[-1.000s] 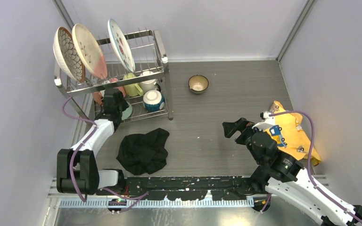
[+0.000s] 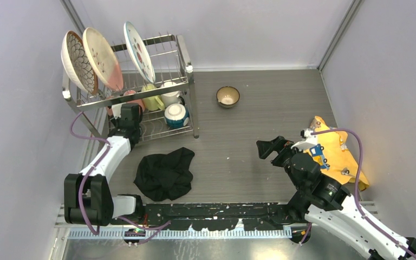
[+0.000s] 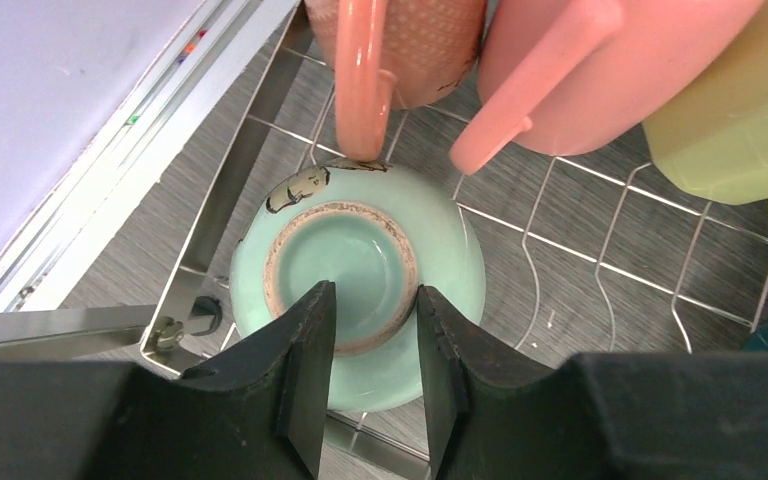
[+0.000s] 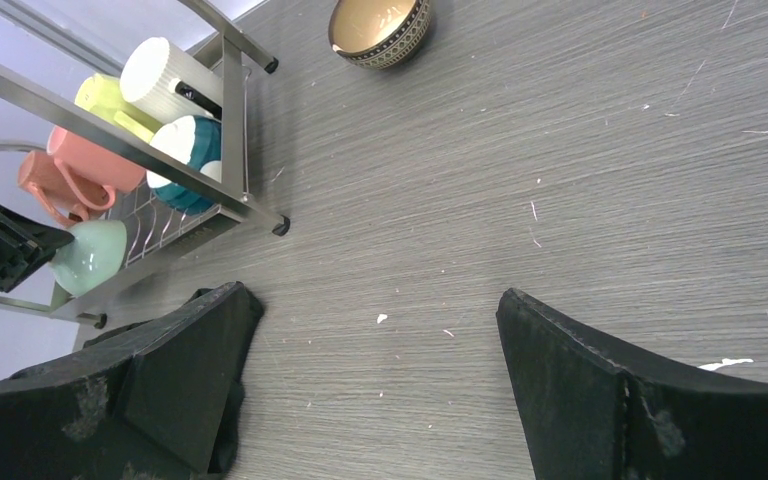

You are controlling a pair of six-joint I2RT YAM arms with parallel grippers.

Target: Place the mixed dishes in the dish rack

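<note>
A mint-green bowl [image 3: 440, 250] lies upside down on the dish rack's lower shelf [image 3: 600, 260]. My left gripper is over it, part open, fingertips at its foot ring; I cannot tell if they touch. Pink mugs [image 3: 620, 70], a yellow mug [image 3: 720, 130] and, in the top view, a blue bowl [image 2: 177, 123] share that shelf. Three plates or dishes [image 2: 102, 59] stand on the upper tier. A small brown bowl [image 2: 228, 96] rests on the table right of the rack. My right gripper [image 2: 265, 149] stands open and empty over the table.
A black cloth [image 2: 164, 173] lies in front of the rack. A yellow cloth [image 2: 333, 157] lies at right beside my right arm. The middle and back right of the table [image 2: 249, 124] are mostly clear. Walls bound the area.
My left gripper has shifted slightly within the rack, and less of the green bowl shows from above. The right arm is unchanged.
</note>
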